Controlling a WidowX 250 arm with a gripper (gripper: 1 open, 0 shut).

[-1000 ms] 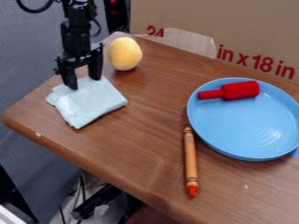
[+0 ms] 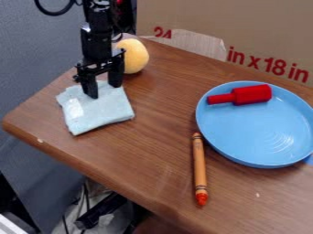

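My black gripper is low over a pale folded cloth at the left of the wooden table, its fingers reaching down to the cloth's upper part. Whether they are open or shut on it cannot be made out.
A yellow round object sits behind the gripper. On the right, a blue plate holds a red cylinder with a handle. An orange crayon lies left of the plate. A cardboard box stands at the back. The front middle is clear.
My gripper has shifted slightly right, and the cloth has moved slightly along with it.
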